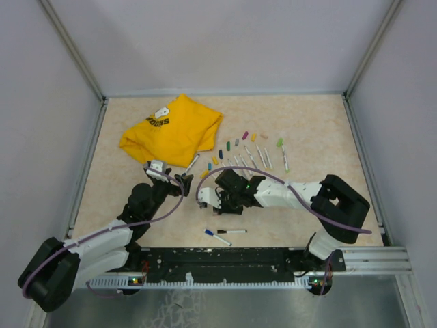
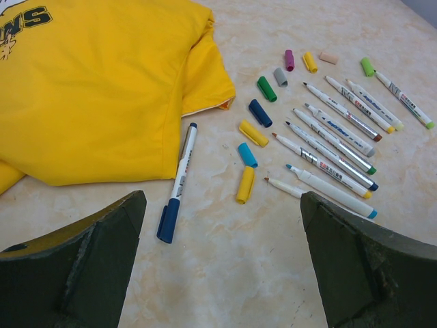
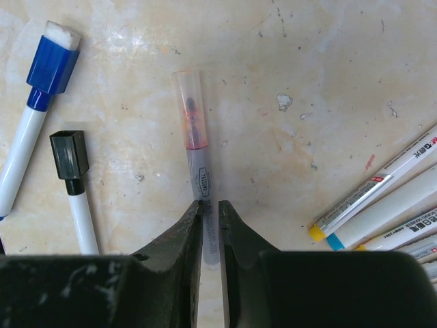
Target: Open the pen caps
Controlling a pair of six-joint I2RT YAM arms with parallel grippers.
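In the right wrist view a pen with a clear, orange-tinted cap (image 3: pixel 192 109) and grey barrel (image 3: pixel 200 167) lies on the table. My right gripper is over the barrel's lower part, its fingers close together with a narrow gap; whether they press on the barrel cannot be told. My left gripper stands wide open, nothing between its fingers. Ahead of it lies a white marker (image 2: pixel 179 181) with a navy cap (image 2: pixel 168 221). Several uncapped pens (image 2: pixel 331 160) lie in a row, and loose caps, such as a yellow cap (image 2: pixel 246 185), are beside them.
A yellow cloth (image 1: pixel 174 130) covers the table's back left. Close to the front edge lie a blue-capped marker (image 3: pixel 31 116) and a black-capped marker (image 3: pixel 76 188). Bare table shows at the back right.
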